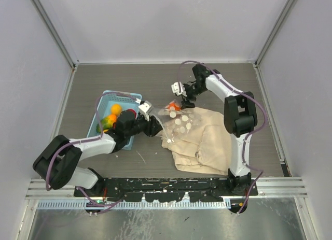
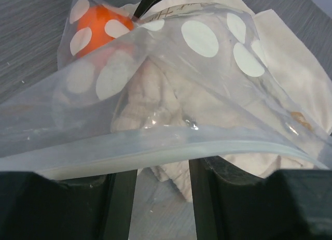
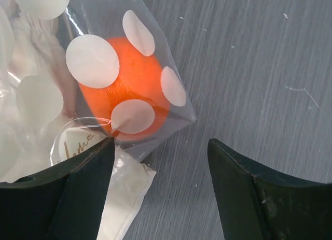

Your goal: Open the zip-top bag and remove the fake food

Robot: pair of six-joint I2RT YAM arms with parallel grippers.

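Note:
A clear zip bag with white dots [image 1: 179, 127] lies on the cream cloth, its mouth facing left. Inside, at its far end, sits an orange food piece [image 3: 132, 76]. My left gripper [image 1: 156, 128] is at the bag's mouth. In the left wrist view the bag's edge [image 2: 155, 152] crosses just above the left fingertips, which are apart with bare table showing between them. Over the orange piece's end of the bag hangs my right gripper [image 1: 183, 101], open, its left fingertip [image 3: 108, 146] close to the plastic; whether it touches I cannot tell.
Left of the bag stands a blue basket [image 1: 105, 101] with several food pieces, partly under my left arm. The cream cloth [image 1: 215, 146] spreads toward the right front. Bare table [image 1: 155, 76] lies behind the bag.

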